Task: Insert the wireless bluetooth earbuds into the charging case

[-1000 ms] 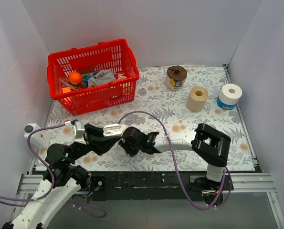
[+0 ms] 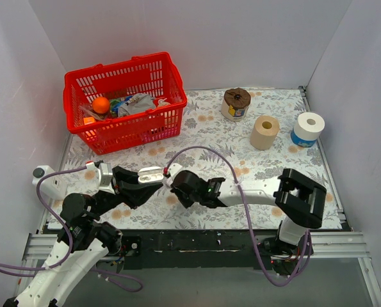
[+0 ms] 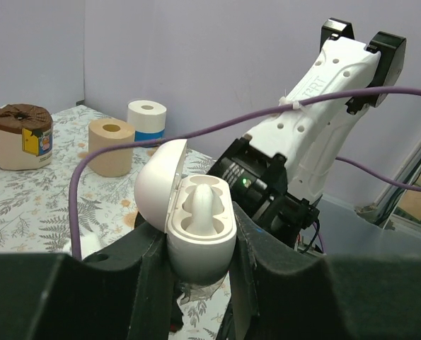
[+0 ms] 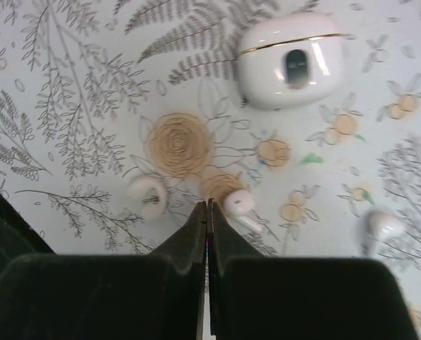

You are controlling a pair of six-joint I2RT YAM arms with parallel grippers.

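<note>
My left gripper point(image 2: 155, 181) is shut on a white charging case point(image 3: 202, 248), held above the table with its lid point(image 3: 157, 185) raised. In the left wrist view the case's earbud slots look empty. My right gripper is shut, with nothing seen between its fingertips. Just beyond those tips in the right wrist view, a white earbud point(image 4: 239, 203) lies on the patterned table. To the left is a curved white earbud point(image 4: 148, 197); on the right lies a blurred one point(image 4: 385, 225).
A second, closed white case point(image 4: 291, 60) with a gold seam rests on the table. A red basket point(image 2: 125, 131) stands back left. Several rolls, including a brown-topped one point(image 2: 235, 102), stand at the back right. A purple cable point(image 2: 246, 211) loops over the right arm.
My right gripper missed a white earbud on the table, and its fingers closed on nothing. The right arm has shifted right, and its gripper has come away from the spot beneath the left gripper's case. The left arm and the held case have stayed put.
</note>
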